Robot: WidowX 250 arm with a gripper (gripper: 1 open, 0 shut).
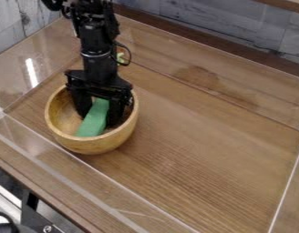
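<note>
A wooden bowl (117,132) sits on the table at the left of the camera view, holding a green elongated object (94,120). My black gripper (99,100) is down inside the bowl's back part, around the upper end of the green object. Whether its fingers grip that object cannot be told.
A small greenish item (119,55) lies behind the arm. The wooden table (213,155) is clear to the right, with white tiled walls behind and a dark item at the bottom left corner.
</note>
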